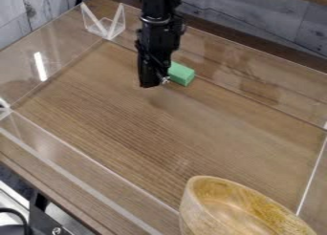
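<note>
The black robot gripper (155, 74) hangs over the upper middle of the wooden table, beside a green block (181, 74) that sits just to its right and slightly behind it. The fingers are small and dark in this view, so whether they are open or shut is unclear, as is whether they touch the block.
A large yellow bowl (230, 210) lies at the bottom right. Clear plastic or wire pieces stand at the upper left and left edge. Cables lie off the table's lower left corner. The middle and right of the wooden surface are otherwise bare.
</note>
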